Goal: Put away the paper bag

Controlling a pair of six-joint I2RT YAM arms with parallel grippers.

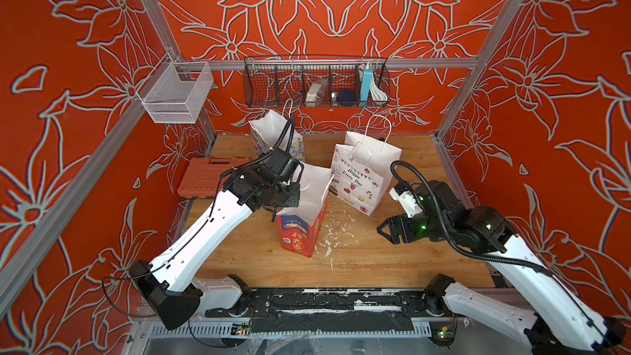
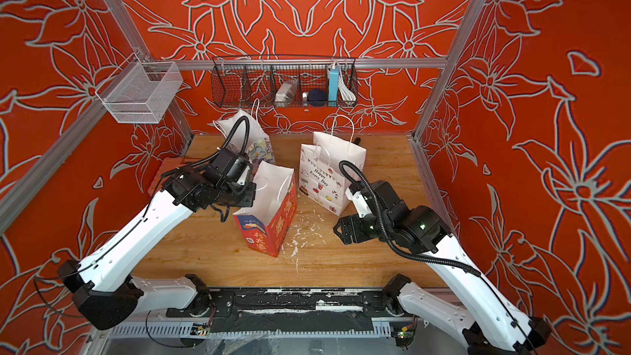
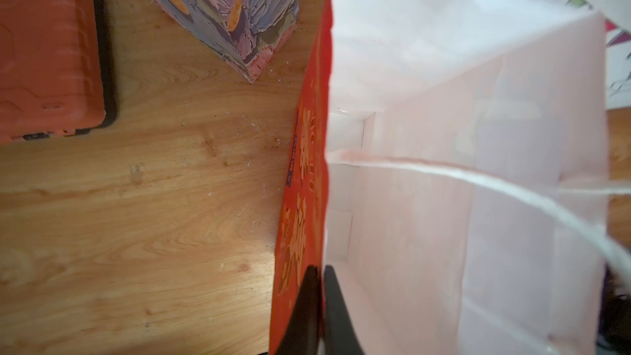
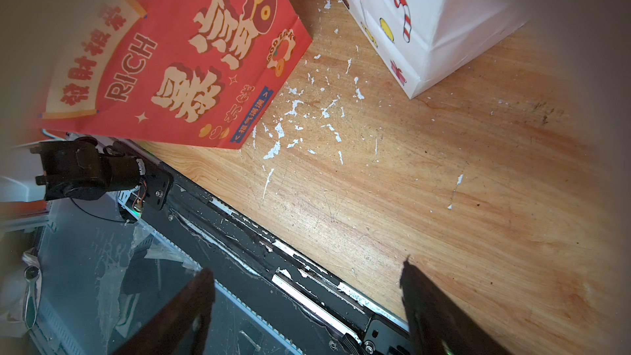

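Observation:
The red paper bag [image 1: 299, 230] stands open on the table. My left gripper is shut on the near left edge of its rim, red outside and white inside, with a white handle across the opening. My right gripper hangs open over the table to the right of the red bag, nothing between its fingers. A white "Happy Every Day" bag [image 2: 325, 177] stands behind right, and a patterned white bag [image 1: 276, 132] stands behind left.
An orange case [image 1: 200, 178] lies at the left. A black wire basket [image 1: 289, 85] and a white basket [image 1: 174, 102] hang above. Paper scraps lie mid-table; the front right of the table is fairly clear.

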